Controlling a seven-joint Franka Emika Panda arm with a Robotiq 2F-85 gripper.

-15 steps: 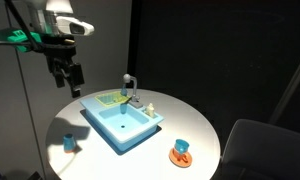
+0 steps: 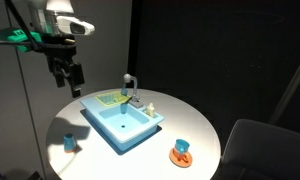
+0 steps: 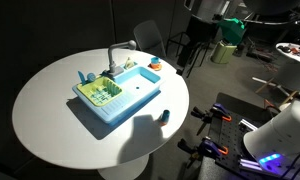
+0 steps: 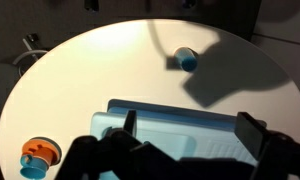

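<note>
High over the round white table hangs my gripper (image 2: 68,82), its two fingers well apart with only air between them. Below it, a small blue cup (image 2: 69,143) is on the table near the edge; the wrist view shows this cup (image 4: 186,60) beyond the fingertips, apart from them. A light blue toy sink (image 2: 112,137) occupies the middle of the table, and its basin looks empty. Toward the other side, a blue teacup (image 2: 183,146) rests on an orange saucer (image 2: 177,160).
A grey faucet (image 2: 134,90) rises behind the sink, with a green dish rack (image 3: 100,91) at one end. On the sink's back ledge stands a pale bottle (image 2: 150,110). Bare tabletop (image 3: 55,120) surrounds the sink. A dark chair (image 2: 260,150) stands beside the table.
</note>
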